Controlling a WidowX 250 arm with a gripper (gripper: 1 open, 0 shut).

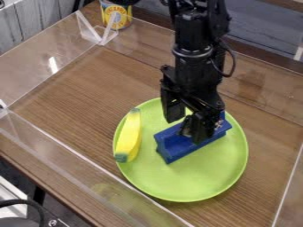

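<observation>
A green plate (178, 177) rests on the wooden table. On it a blue oblong block (182, 144) lies at a slant, and a yellow banana (129, 135) lies along the plate's left side. My black gripper (190, 122) hangs low over the plate and the block's upper part, its fingers open. Whether they touch the block is hard to tell, as the gripper hides part of it.
A can (116, 14) stands at the back left near a clear plastic bracket. The table (71, 106) is clear to the left. Clear panels edge the workspace at left and front.
</observation>
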